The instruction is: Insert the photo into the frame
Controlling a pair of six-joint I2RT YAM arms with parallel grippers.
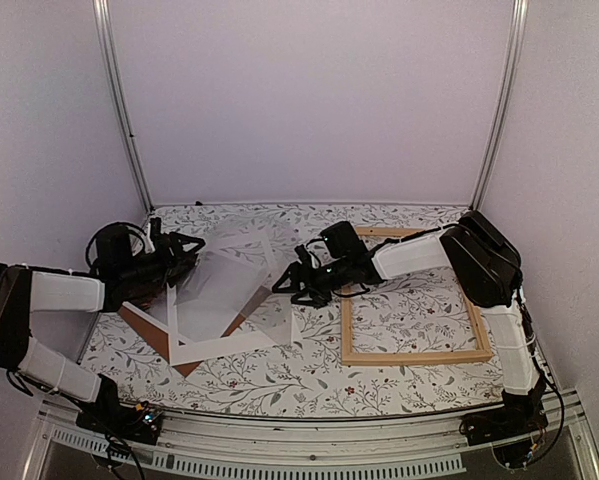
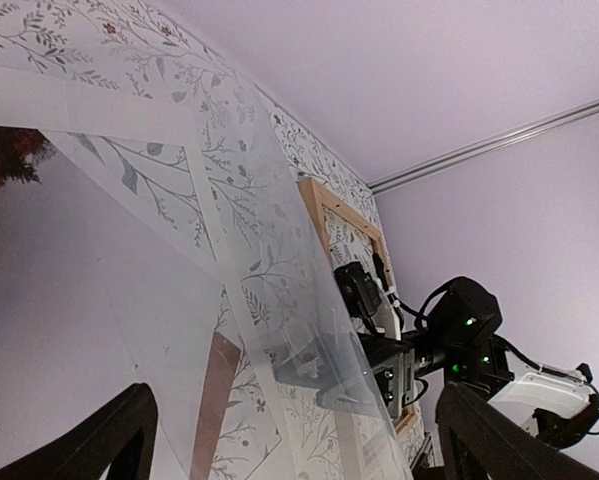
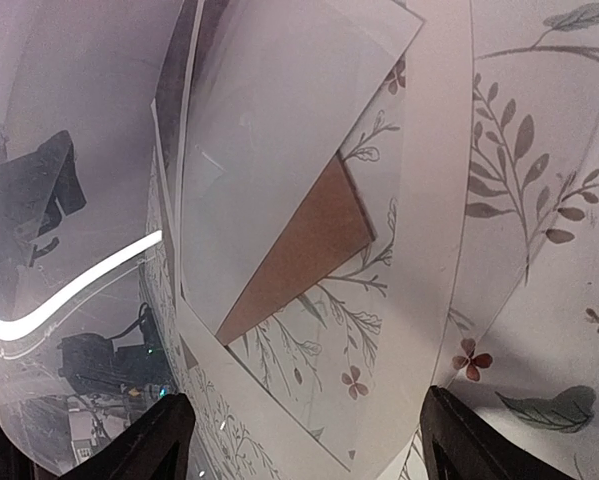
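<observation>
The wooden frame (image 1: 419,358) lies empty at the right of the table. On the left lies a white mat border (image 1: 219,347), with a pale photo sheet (image 1: 211,290) in its opening and a brown board (image 1: 159,341) below. A clear sheet (image 2: 299,300) over them bulges upward in both wrist views. My left gripper (image 1: 190,254) stands open at the pile's back left, nothing visibly held. At the border's right side, my right gripper (image 1: 288,283) has its fingers (image 3: 479,440) apart; the right wrist view shows the border and patterned table between and beyond them.
The right forearm (image 1: 414,254) crosses over the wooden frame. Patterned table (image 1: 314,385) is clear in front of the pile and between it and the frame. Walls close off the back and both sides.
</observation>
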